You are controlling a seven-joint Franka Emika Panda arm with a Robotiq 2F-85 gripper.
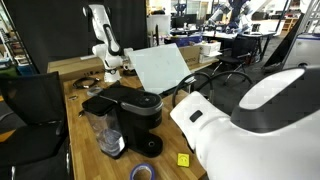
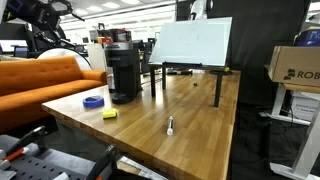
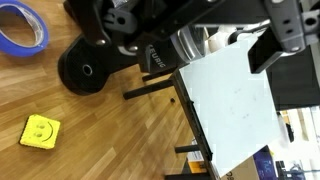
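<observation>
My gripper reaches in from the top of the wrist view, its dark fingers (image 3: 268, 50) far apart. It is open, and nothing shows held between them. Below lies a yellow block (image 3: 40, 131) with a face drawn on it, flat on the wooden table (image 2: 200, 118). A roll of blue tape (image 2: 93, 101) rests near the black coffee maker (image 2: 124, 72), whose round base shows in the wrist view. Toward the front of the table is a small silver-white utensil-like item (image 2: 170, 126). In exterior view 1 the white arm (image 1: 255, 125) fills the right side.
A white board (image 2: 192, 42) stands tilted on dark legs behind the coffee maker. An orange sofa (image 2: 40, 88) is beyond the table's left edge, and cardboard boxes (image 2: 297, 64) sit on a shelf at right. The table's front right is largely bare.
</observation>
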